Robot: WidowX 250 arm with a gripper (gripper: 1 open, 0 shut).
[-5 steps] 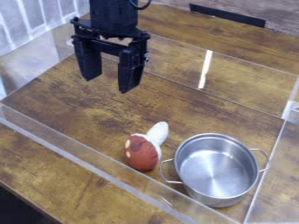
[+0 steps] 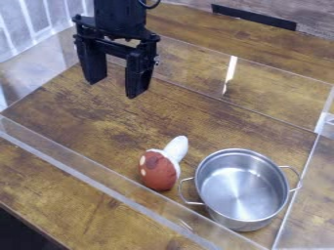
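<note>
My black gripper point(image 2: 113, 74) hangs at the upper left over the wooden table, its two fingers apart and nothing between them. Below it and to the right, a toy mushroom point(image 2: 162, 168) with a red spotted cap and white stem lies on its side. A steel pot point(image 2: 240, 186) with two wire handles stands at the lower right, just right of the mushroom, its inside empty.
Clear plastic walls enclose the wooden work area point(image 2: 78, 117), with edges along the front, right and back. The middle and left of the enclosed surface are free. A dark bar point(image 2: 255, 18) lies at the back beyond the enclosure.
My gripper has shifted very slightly to the left. The mushroom and pot have not moved.
</note>
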